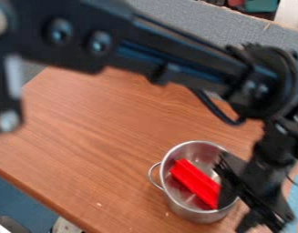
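Note:
A steel pot (187, 202) with wire handles stands near the front edge of the wooden table. A red elongated block (196, 180) lies inside it at a slant. My black gripper (253, 202) is at the pot's right side, pointing down and partly covering that side of the rim. Its fingers are dark and blurred, so whether they touch the pot or hold anything cannot be told.
The table (97, 127) is clear to the left and behind the pot. A grey padded surface (200, 23) runs along the back. A light blue item (294, 202) lies at the right edge, and the arm spans the upper view.

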